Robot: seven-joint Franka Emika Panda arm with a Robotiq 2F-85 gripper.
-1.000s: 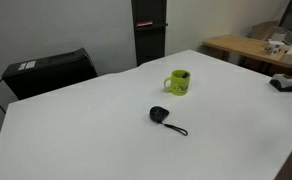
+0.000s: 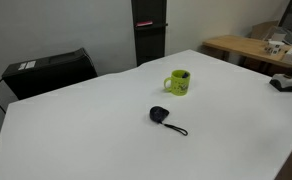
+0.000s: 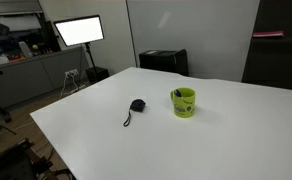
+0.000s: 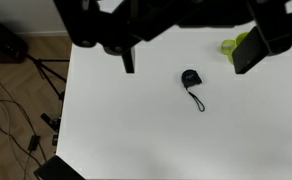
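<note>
A small dark tape measure (image 2: 159, 114) with a wrist strap (image 2: 175, 129) lies on the white table. Farther back stands a lime-green mug (image 2: 180, 84), upright, with something dark poking up inside it. In the wrist view, my gripper is open high over the table, its two fingers far apart with nothing between them. Below it, the tape measure (image 4: 191, 78) shows in the gap, not touched. The mug (image 4: 233, 46) is partly hidden behind the right finger. Neither exterior view shows the gripper.
A black case (image 2: 49, 74) sits at the table's back left edge. The white table (image 3: 221, 140) is otherwise bare, with wide free room around the tape measure. A wooden side table (image 2: 248, 47) carrying small items stands beyond the far right corner.
</note>
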